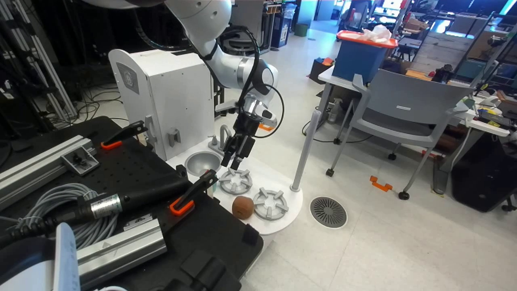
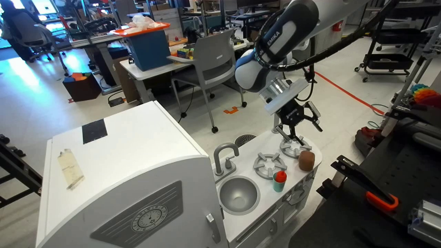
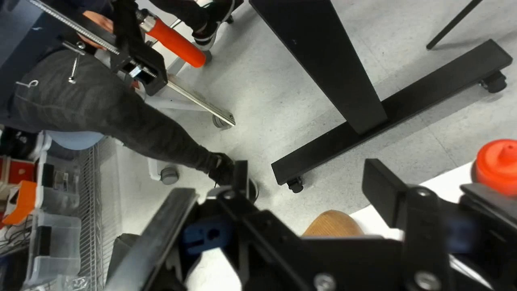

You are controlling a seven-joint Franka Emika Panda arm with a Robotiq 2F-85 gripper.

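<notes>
A rounded brown block, wood-like in the wrist view, rests on the white toy kitchen counter at its front edge, beside a grey burner. Above the counter, clear of the block, hangs my gripper. In the wrist view the gripper has its fingers wide apart and nothing between the tips; the brown block shows beyond them, partly hidden by the gripper body. A teal cup with a red top stands in front of the other burner.
A grey sink with a tap lies beside the burners. A tall white toy fridge borders the counter, and a grey post rises near its far edge. The black table with clamps stands close in front.
</notes>
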